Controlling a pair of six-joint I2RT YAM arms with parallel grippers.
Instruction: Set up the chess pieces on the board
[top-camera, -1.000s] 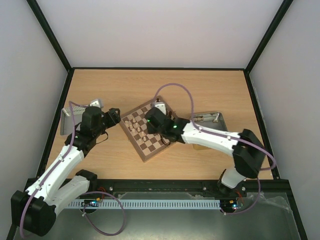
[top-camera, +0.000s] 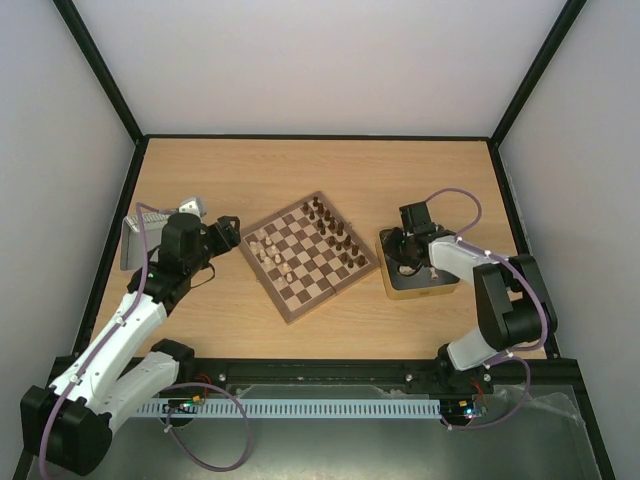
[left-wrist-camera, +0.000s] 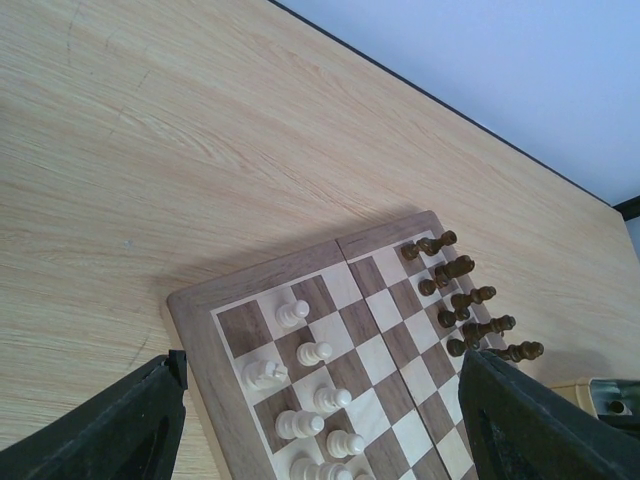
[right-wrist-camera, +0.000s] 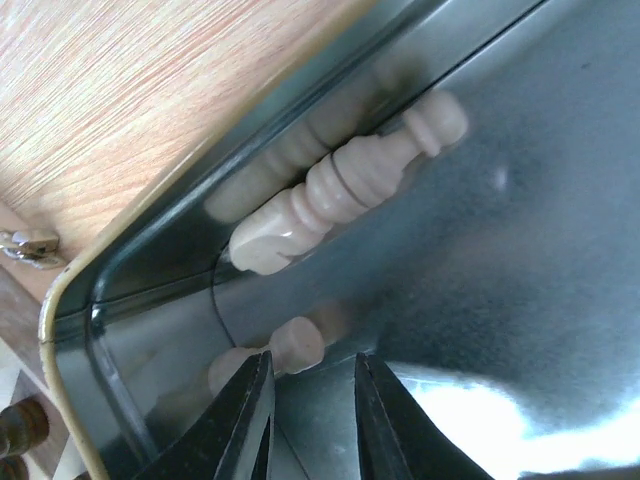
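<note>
The chessboard (top-camera: 300, 300) lies mid-table with white pieces (left-wrist-camera: 291, 313) at its left and dark pieces (left-wrist-camera: 444, 241) along its right. My open left gripper (top-camera: 226, 236) hovers left of the board; in its wrist view nothing is between the fingers. My right gripper is inside the metal box (top-camera: 420, 292), its fingers apart with nothing between them, just beside a small white piece (right-wrist-camera: 296, 345). A larger white piece (right-wrist-camera: 355, 180) lies on its side along the box wall.
A grey container (top-camera: 133, 242) sits at the left behind my left arm. The back of the table (top-camera: 420, 165) is clear wood.
My right arm has moved rightward from over the chessboard into the box at the right. The left arm and the pieces on the board look unchanged.
</note>
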